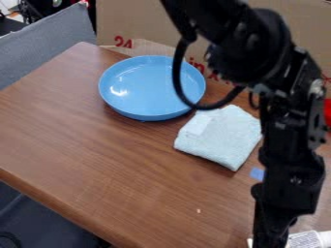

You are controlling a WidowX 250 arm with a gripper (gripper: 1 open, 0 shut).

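Note:
My gripper (272, 232) reaches down at the lower right, over a white printed tube or packet (305, 240) at the table's front right edge; its fingertips are dark and too hidden to tell how they stand. A light blue folded cloth (218, 138) lies left of the arm, and a blue plate (151, 87) sits behind it.
The wooden table (91, 165) is clear on the left. A cardboard box (130, 19) stands at the back. A red object (327, 111) is at the right edge, and a small blue patch (256, 174) lies beside the cloth.

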